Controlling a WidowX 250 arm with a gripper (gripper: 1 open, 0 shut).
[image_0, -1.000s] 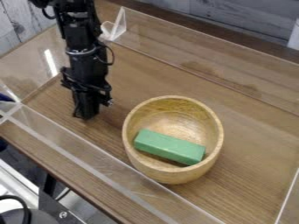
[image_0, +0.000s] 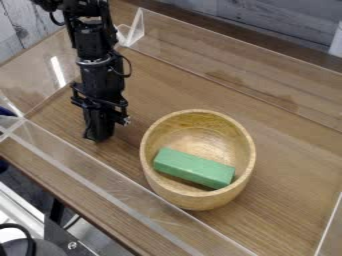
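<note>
My black arm hangs down from the top left, its gripper (image_0: 98, 127) low over the wooden table at the left of the camera view; it looks shut, and nothing clear shows between its fingers. To its right sits a round tan bowl (image_0: 160, 139) with a green block (image_0: 194, 168) lying inside it.
The wooden table (image_0: 267, 90) is clear behind and right of the bowl. Clear plastic edging runs along the left and front. Dark cables lie at the bottom left corner, off the table's edge.
The arm has shifted very slightly; the bowl and green block look unmoved.
</note>
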